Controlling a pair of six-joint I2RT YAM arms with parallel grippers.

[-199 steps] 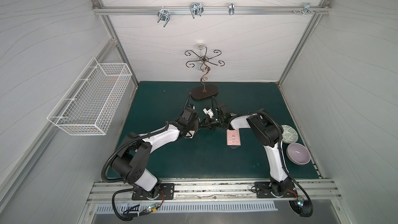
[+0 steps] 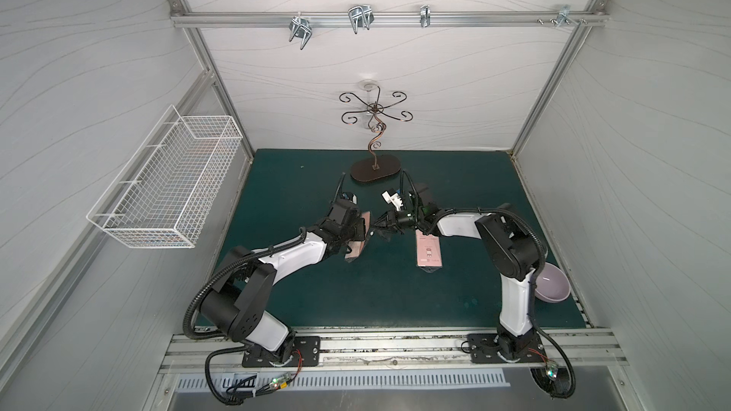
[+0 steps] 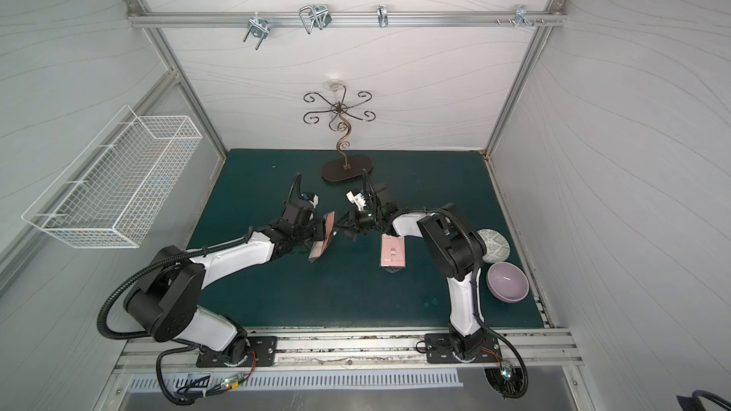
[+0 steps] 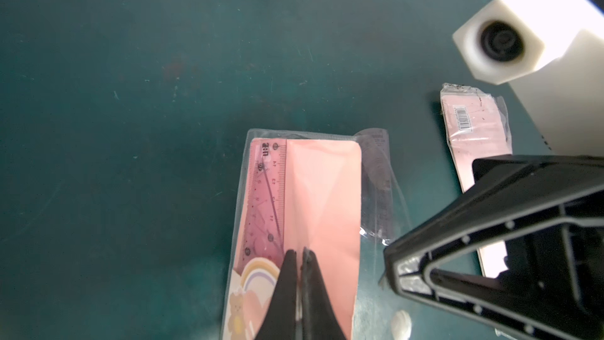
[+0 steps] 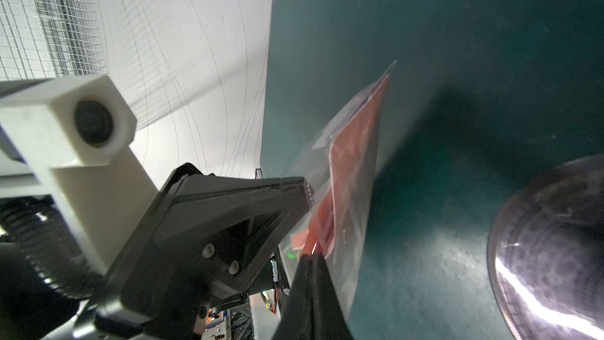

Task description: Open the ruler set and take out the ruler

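The ruler set point(image 2: 360, 243), a thin clear sleeve with a pink card inside, stands tilted up between the two arms. A translucent pink ruler point(image 4: 265, 198) shows through its upper left in the left wrist view. My left gripper is shut on the ruler set, and creases run up the card from its tips. Clear plastic point(image 4: 377, 182) juts out on the set's right side, toward my right gripper. That gripper is shut beside the sleeve's edge; whether it has a thin layer of plastic between its fingers cannot be made out.
A second pink pack point(image 3: 393, 251) lies flat under the right arm. At the right edge are a purple bowl point(image 3: 508, 281) and a patterned plate point(image 3: 493, 245). A metal stand point(image 2: 375, 169) is at the back. The front middle of the table is clear.
My right gripper has moved slightly right, away from the left one. The ruler set has tilted up and more of it now shows between the grippers.
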